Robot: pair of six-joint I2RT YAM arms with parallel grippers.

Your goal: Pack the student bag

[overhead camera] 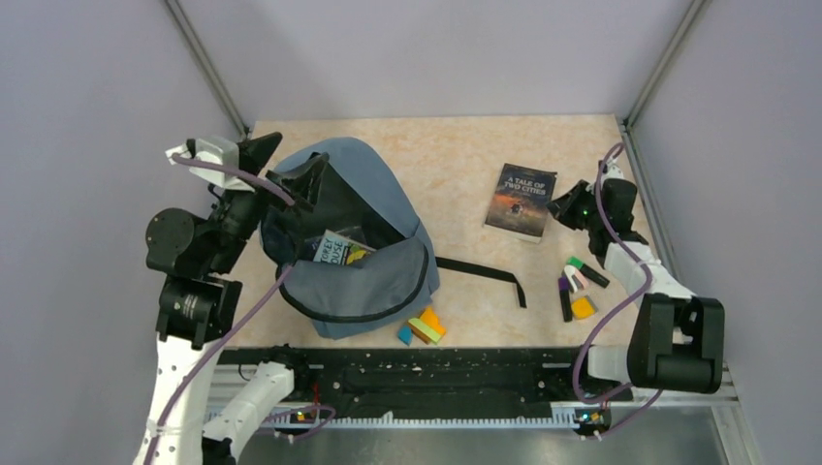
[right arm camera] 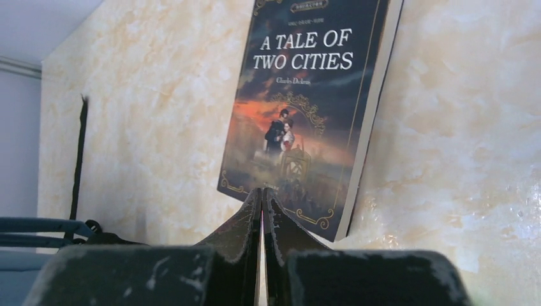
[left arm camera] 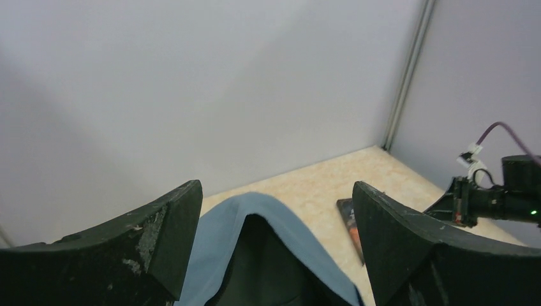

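The blue-grey student bag (overhead camera: 361,291) lies on the left half of the table, its mouth gaping. Inside it a book with a pale and yellow cover (overhead camera: 341,250) shows partly above the front flap. Over the bag's upper left edge my left gripper (overhead camera: 291,165) stands open, and only air and the bag beyond show between its fingers. "A Tale of Two Cities" (overhead camera: 521,201) lies flat, cover up, right of centre. Close to that book's right edge is my right gripper (overhead camera: 553,208), shut with nothing visible between its fingertips.
Dark, green-ended and purple-ended markers (overhead camera: 566,300) and a yellow block (overhead camera: 584,307) lie at the front right. Several coloured blocks (overhead camera: 424,327) sit before the bag. A black strap (overhead camera: 475,267) stretches right from it. The back centre is clear.
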